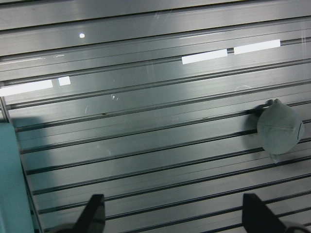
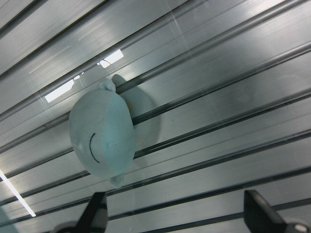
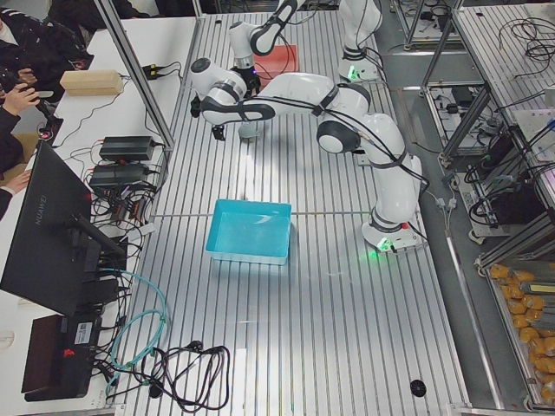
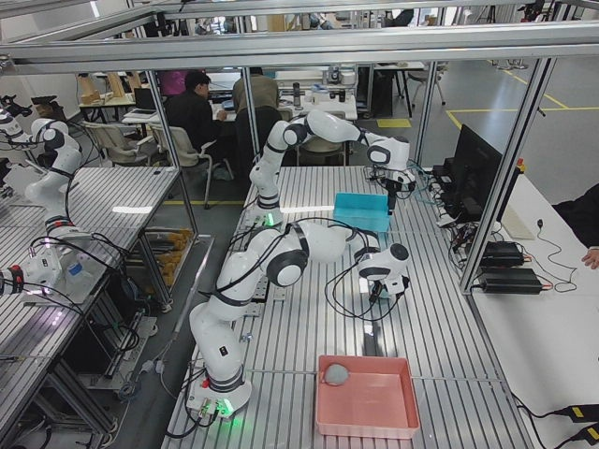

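A pale grey-blue plush toy [image 2: 101,133] with a stitched smile lies on the slatted metal table, below my right gripper, which stands open with nothing between its fingers. The left wrist view shows a plush toy [image 1: 280,127] at the right, off to the side of my left gripper, also open and empty. In the camera right view a grey plush [image 4: 335,374] sits in the pink bin [image 4: 401,402]. The teal bin [image 3: 250,256] looks empty in the camera left view.
A monitor [image 3: 48,225], power supplies and coiled cables [image 3: 186,377] line the table's side. The near part of the table [image 3: 303,329] in the camera left view is largely clear. Another workbench [image 3: 512,61] stands beyond the aisle.
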